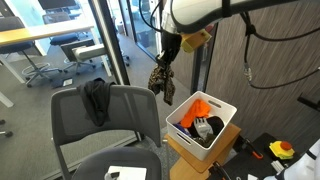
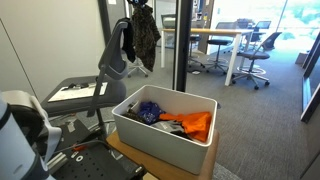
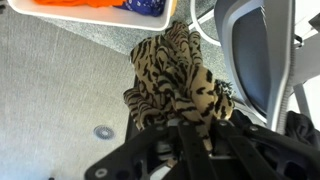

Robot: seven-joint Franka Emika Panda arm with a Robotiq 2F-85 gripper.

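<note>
A dark patterned cloth [image 1: 161, 83] hangs in the air from my gripper [image 1: 168, 60], which is shut on its upper end. In the wrist view the cloth [image 3: 180, 75] shows a tan and black animal print and spreads below the fingers. The second exterior view has the cloth [image 2: 146, 38] high up, beyond the white box. That box [image 1: 227, 113] stands on a wooden surface and holds an orange cloth [image 1: 203, 108] and other fabrics, among them a blue one [image 2: 150, 108]. The hanging cloth is clear of the box, on its chair side.
A grey chair [image 1: 108, 125] stands left of the box, with a black cloth [image 1: 97, 98] draped over its backrest. White paper [image 1: 125, 173] lies on its seat. A dark post [image 2: 183, 45] rises behind the box. Open floor lies at the back.
</note>
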